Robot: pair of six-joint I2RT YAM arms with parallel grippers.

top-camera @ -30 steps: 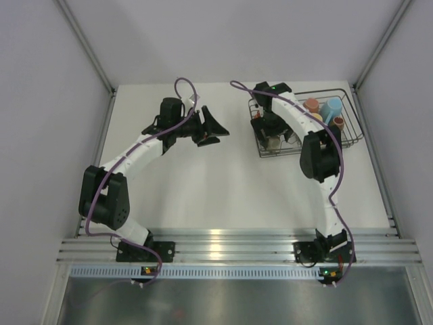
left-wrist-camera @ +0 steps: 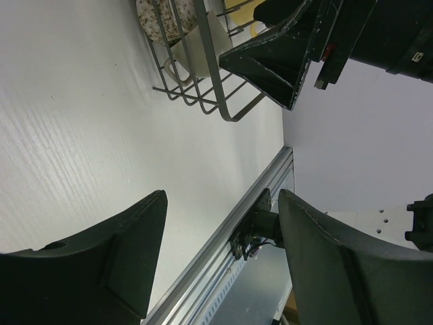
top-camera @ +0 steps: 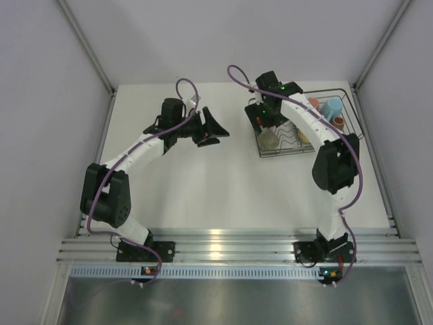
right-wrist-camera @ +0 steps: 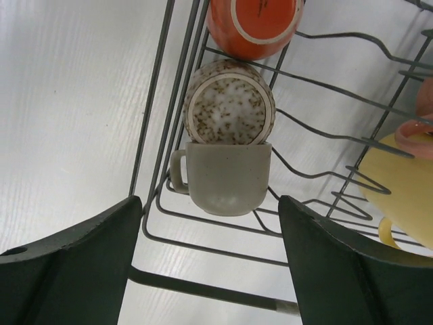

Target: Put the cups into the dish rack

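The wire dish rack (top-camera: 292, 153) holds several cups. In the right wrist view, a grey cup (right-wrist-camera: 230, 177) lies on its side in the rack's near left corner, its handle toward the left wall. Touching it behind is a speckled cup (right-wrist-camera: 230, 112), base showing, and beyond that an orange-red cup (right-wrist-camera: 256, 26). My right gripper hovers over this corner, its fingers apart on either side of the grey cup in the image, with no cup visibly gripped. Left of the rack, my left gripper (top-camera: 211, 133) stays open over bare table, nothing between its fingers.
Further right in the rack sit a blue cup (top-camera: 331, 107), a brown cup (top-camera: 338, 123) and a yellow cup (right-wrist-camera: 396, 193) beside a pink handled cup (right-wrist-camera: 414, 137). The table (top-camera: 183, 193) left and in front of the rack is clear.
My right gripper rose off the rack's near left corner. The left arm has stayed still.
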